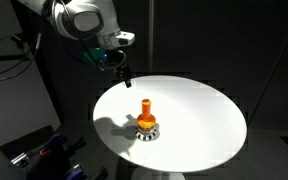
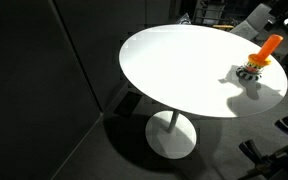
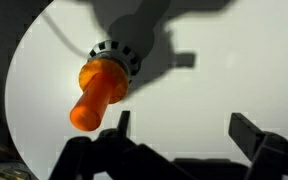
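Note:
An orange cylinder (image 1: 146, 106) stands upright on a wider orange-yellow piece (image 1: 146, 121), which sits on a black-and-white checkered base (image 1: 147, 133) near the front of the white round table. From above, the cylinder (image 3: 91, 103) is left of my gripper, partly covering the checkered base (image 3: 123, 55). My gripper's fingers are wide apart with bare table between them. Exterior view 2 has the cylinder (image 2: 270, 46) at the right side of the table.
The white table (image 1: 199, 115) is otherwise bare, with broad free room to the right of the stack. Dark cables (image 1: 59, 150) hang at the arm's side. Black curtains surround the area.

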